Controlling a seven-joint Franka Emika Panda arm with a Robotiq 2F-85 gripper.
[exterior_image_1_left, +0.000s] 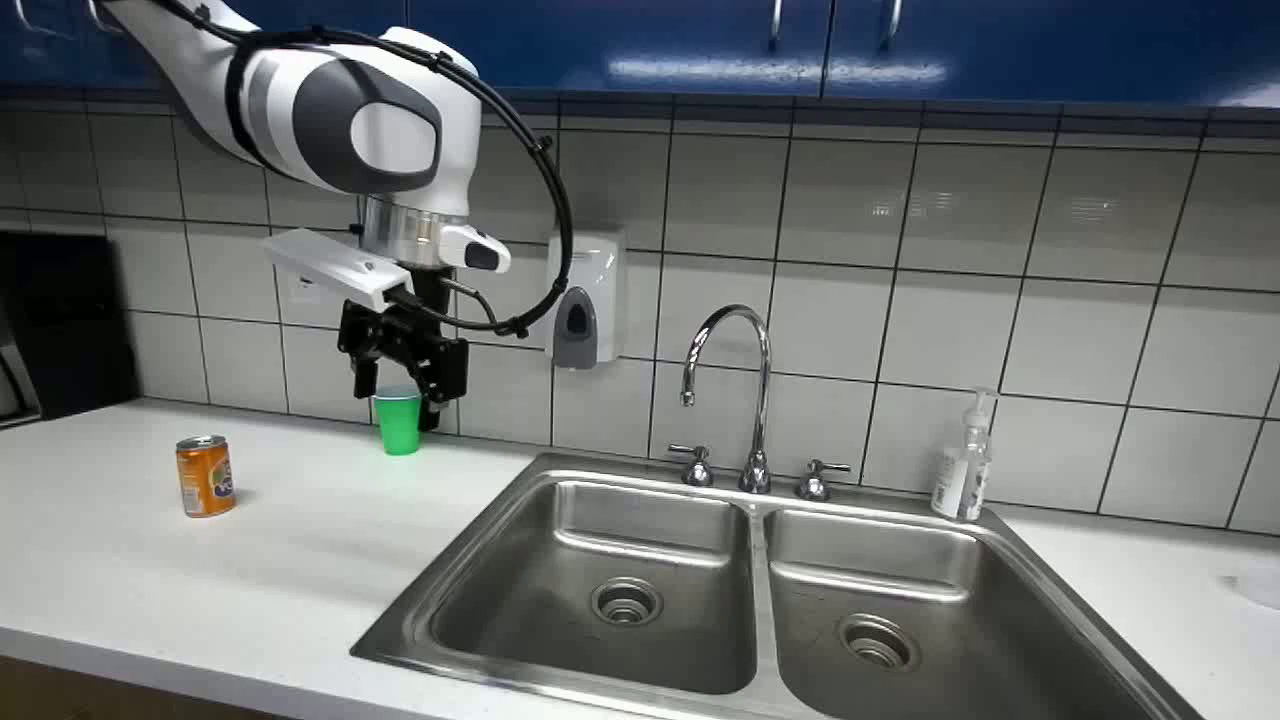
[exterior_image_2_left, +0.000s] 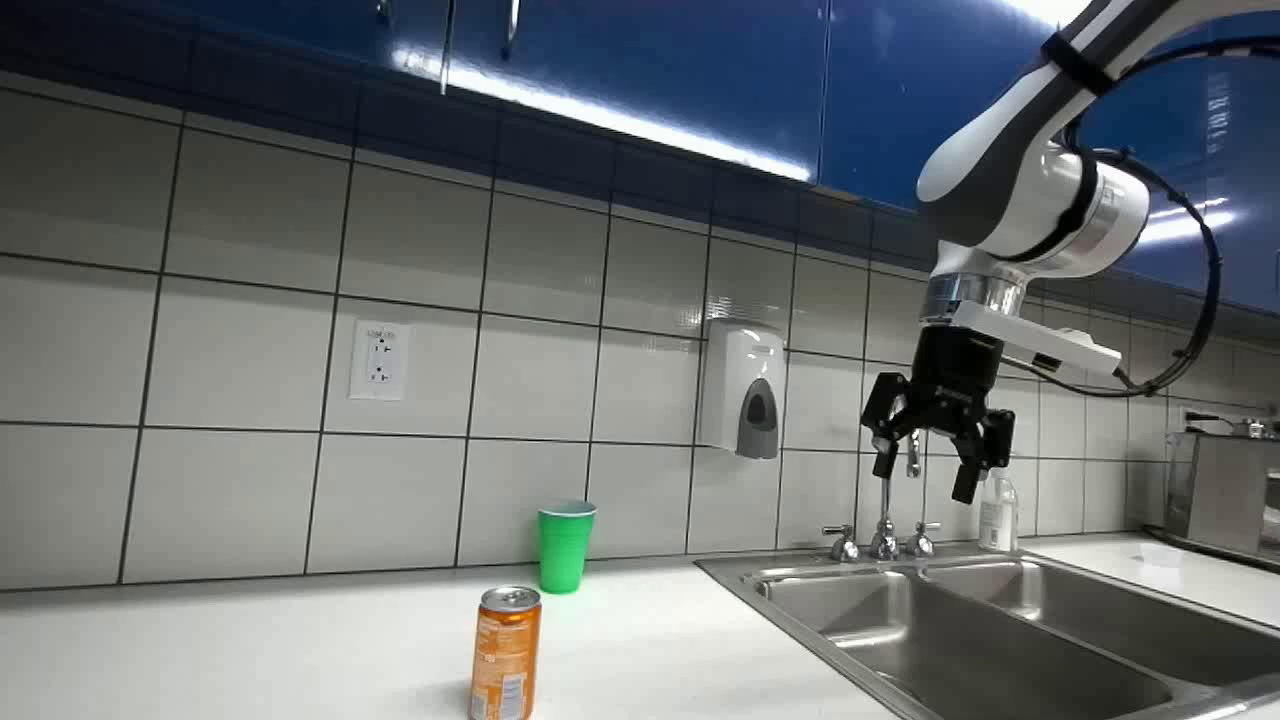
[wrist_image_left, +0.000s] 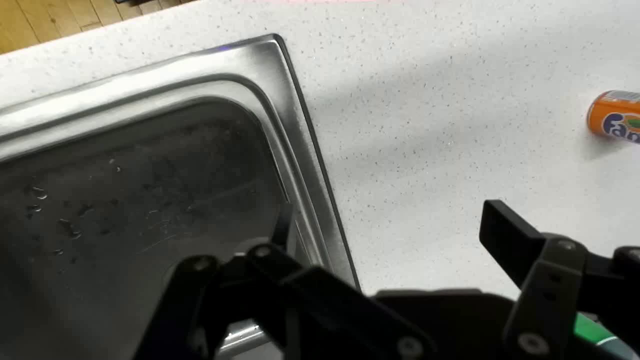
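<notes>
High above the counter, near the sink's left edge, my gripper points downward, its fingers spread wide with nothing between them. An orange Fanta can stands upright on the counter, well away from the gripper. Close to the tiled wall stands an upright green cup; exterior view 1 has the gripper overlapping its upper part, though exterior view 2 puts them clearly apart. In the wrist view the can shows at the right edge, and only a bit of the green cup peeks out behind a finger. The cup's inside is hidden.
A steel double sink with a tall faucet fills the right side. Behind the faucet's right handle side sits a soap bottle; a dispenser hangs on the wall. Bare counter lies between can and sink.
</notes>
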